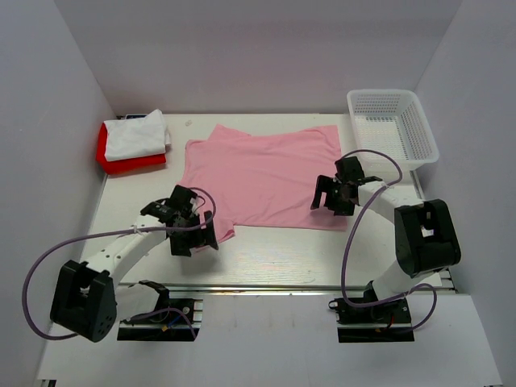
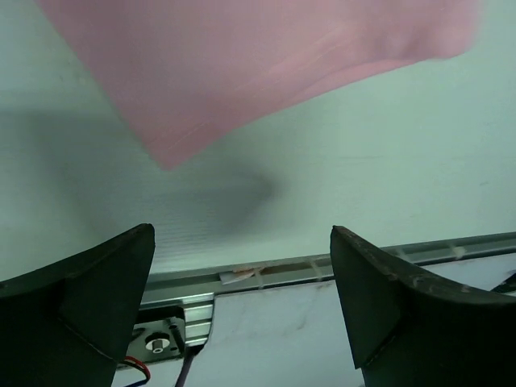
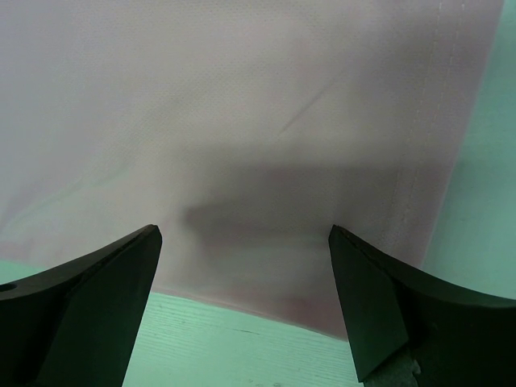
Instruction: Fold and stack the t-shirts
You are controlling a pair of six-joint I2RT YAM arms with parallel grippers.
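A pink t-shirt (image 1: 266, 177) lies spread across the table, its lower left part uneven near the left gripper. My left gripper (image 1: 194, 248) is open over that lower left part, with nothing between its fingers. In the left wrist view, a corner of the pink cloth (image 2: 242, 64) lies beyond the fingertips, apart from them. Over the shirt's lower right part, my right gripper (image 1: 330, 210) stands open. The right wrist view has the pink cloth (image 3: 266, 177) flat below and between the spread fingers, with its lower edge and right edge showing.
At the back left, a folded white cloth (image 1: 135, 137) rests on a folded red cloth. An empty white basket (image 1: 393, 129) stands at the back right. Bare table (image 1: 274, 262) shows in front of the shirt.
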